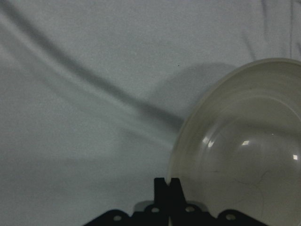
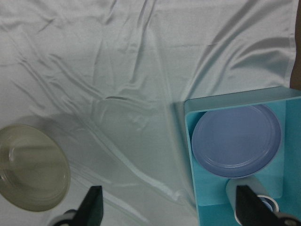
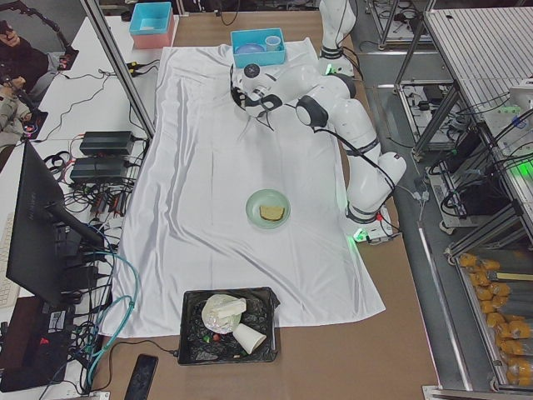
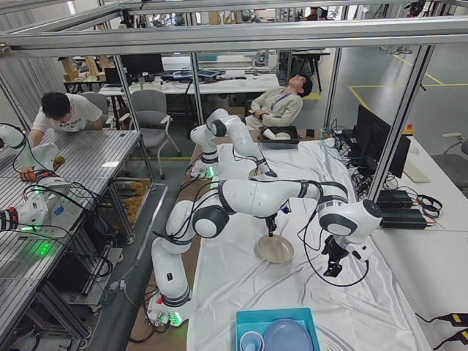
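A shallow plate [image 4: 276, 248] lies on the white cloth; in the left wrist view its rim meets the fingertips of my left gripper, which stands shut at the edge, though I cannot tell whether the rim is between them. My right gripper is open, with nothing seen between its fingers, above the cloth between that plate [image 2: 33, 167] and a turquoise bin [image 2: 289, 146] holding a blue plate [image 2: 235, 139] and a cup [image 2: 244, 193].
A green plate with a yellow piece [image 3: 271, 212] sits mid-table in the camera left view. A black lined tray [image 3: 191, 325] with wrappers and a white cup [image 3: 250, 337] stands at the far end. Much cloth is bare.
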